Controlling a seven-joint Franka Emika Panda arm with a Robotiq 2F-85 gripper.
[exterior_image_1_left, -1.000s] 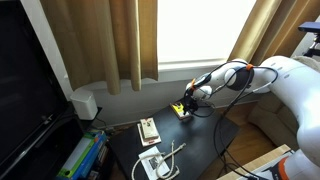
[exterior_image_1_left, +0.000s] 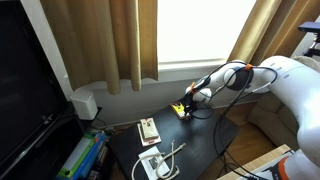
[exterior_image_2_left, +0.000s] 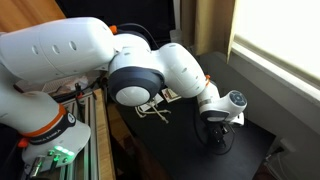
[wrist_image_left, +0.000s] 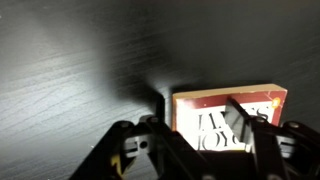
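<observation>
A small book (wrist_image_left: 226, 122) with a red and white cover and pale page edges lies on the dark table in the wrist view. My gripper straddles its left edge, with a gap between the fingers. One finger (wrist_image_left: 158, 106) is over the table just outside the book; the other (wrist_image_left: 235, 112) is above the cover. Whether either touches the book cannot be told. In the first exterior view the book (exterior_image_1_left: 179, 110) shows as a yellowish patch beside the gripper. From the second exterior view, the arm hides it.
A second, pale book (exterior_image_1_left: 148, 130) lies on the left of the dark table, with a white cord (exterior_image_1_left: 172, 160) and another pale item nearby. Black cables hang along the arm. The curtain and window wall rise behind the table.
The end of the arm has shifted slightly beside the book. The book, the other items and the cord look unmoved.
</observation>
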